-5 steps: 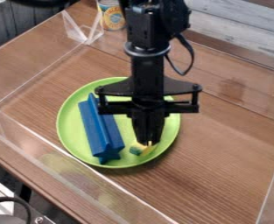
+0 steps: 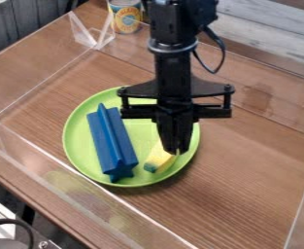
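My black gripper point(image 2: 177, 136) hangs over the right half of a green plate point(image 2: 86, 151), its fingers pointing down and shut. A small yellow object with a teal end point(image 2: 159, 161) lies on the plate just below the fingertips; whether they touch it I cannot tell. A long blue block point(image 2: 112, 144) rests on the left side of the plate.
A can point(image 2: 125, 16) stands at the back left near a clear plastic stand point(image 2: 89, 29). The wooden table point(image 2: 245, 185) is clear to the right. A dark cable point(image 2: 15, 224) is at the lower left corner.
The arm and gripper have shifted slightly right and up, uncovering more of the yellow object.
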